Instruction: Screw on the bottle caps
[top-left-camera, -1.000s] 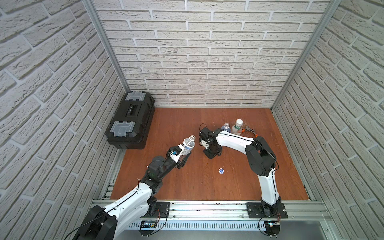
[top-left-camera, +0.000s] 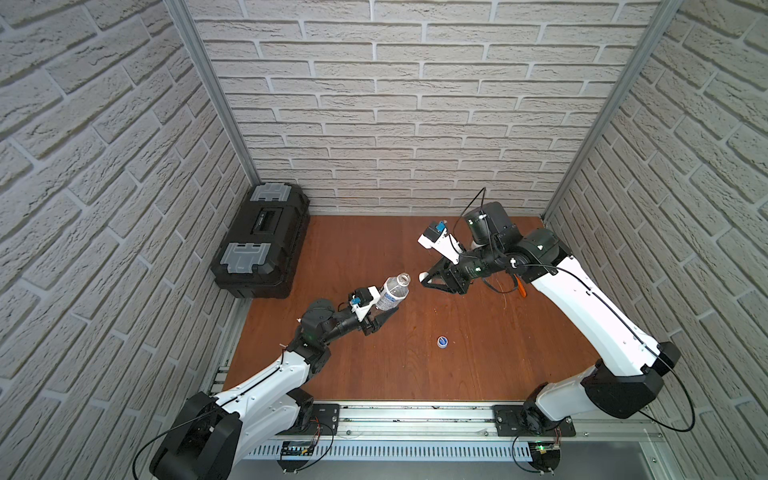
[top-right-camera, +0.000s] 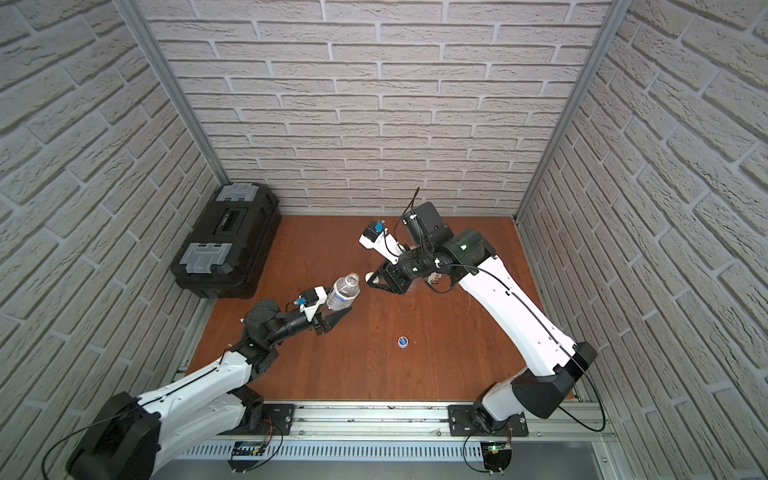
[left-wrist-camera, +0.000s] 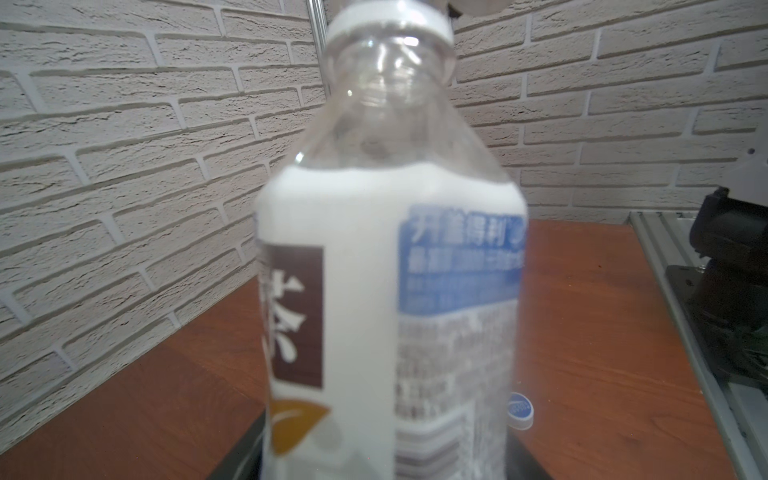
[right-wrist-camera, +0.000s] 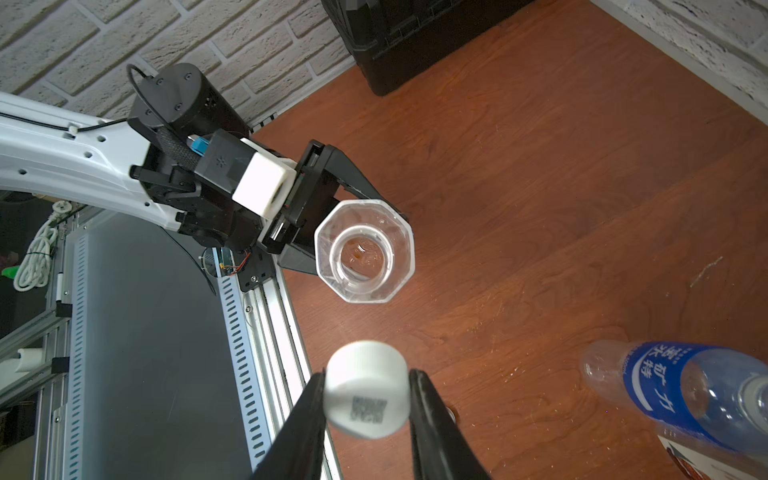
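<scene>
A clear bottle with a white and blue label (left-wrist-camera: 352, 320) is gripped by my left gripper (top-left-camera: 382, 315), above the table. Seen from above in the right wrist view, the mouth of that bottle (right-wrist-camera: 362, 254) is uncapped. My right gripper is shut on a white cap (right-wrist-camera: 367, 388), up in the air to the right of the bottle and apart from it. A second cap, blue-topped with a white side (left-wrist-camera: 519, 410), lies on the table (top-left-camera: 442, 341). Another bottle with a blue label (right-wrist-camera: 676, 392) stands on the table; the right arm hides it in the top left view.
A black toolbox (top-left-camera: 264, 240) stands at the back left. Something orange (top-left-camera: 521, 287) shows beyond the right arm (top-left-camera: 576, 312). The front middle of the table (top-left-camera: 384, 368) is bare apart from the loose cap.
My right gripper has risen from low over the table with the white cap, its arm swinging outward to the right. My left gripper has shifted slightly right with the bottle.
</scene>
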